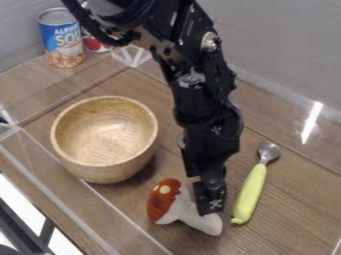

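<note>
The black gripper points down at the middle of the wooden table, just above and behind a white plush-like item with an orange, spotted top, which lies on its side. Whether its fingers are open or shut is hard to make out. A wooden bowl stands to the left of the gripper. To the right lies a spoon-like utensil with a pale green handle and a metal head.
An Alpha soup can stands at the back left with a red can behind it. A wall runs along the back. The table is otherwise bare at the right, and its edge is at the lower left.
</note>
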